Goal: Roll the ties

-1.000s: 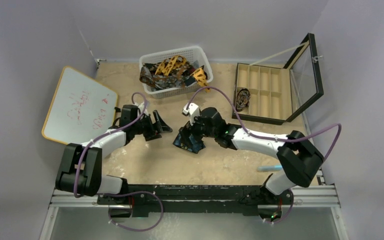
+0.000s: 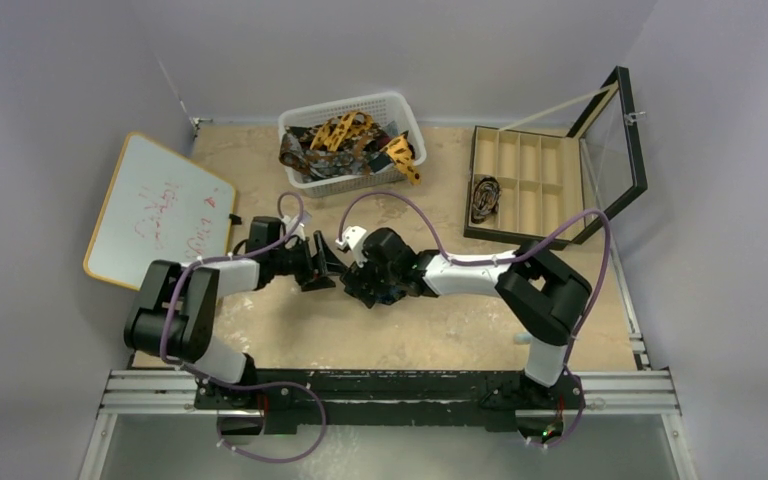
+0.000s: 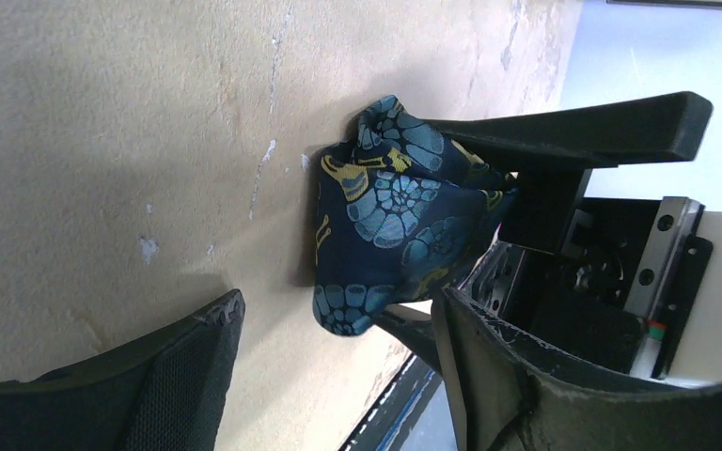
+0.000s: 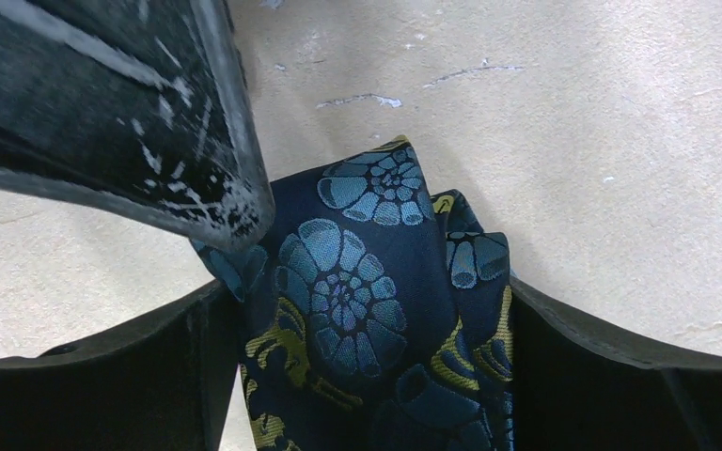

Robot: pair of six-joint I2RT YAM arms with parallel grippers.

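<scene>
A folded dark navy tie with blue flowers and yellow figures (image 4: 348,310) lies bunched on the table. In the right wrist view my right gripper has one finger on each side of it, and the cloth fills the gap. How firmly the fingers press cannot be told. My left gripper stands open, nothing between its fingers, facing the tie's folded end (image 3: 376,216). One finger of the left gripper hangs over the tie's upper left corner in the right wrist view. From above, the right gripper (image 2: 362,285) hides most of the tie.
A white basket (image 2: 400,115) of tangled patterned and yellow ties stands at the back. To the right is an open compartment box (image 2: 528,185) with a rolled tie (image 2: 485,198) in its left column. A whiteboard (image 2: 155,205) lies left. The front table is clear.
My right gripper has moved left and slightly down over the tie, which now looks bunched where it lay flatter. The left gripper has shifted only slightly, towards the right.
</scene>
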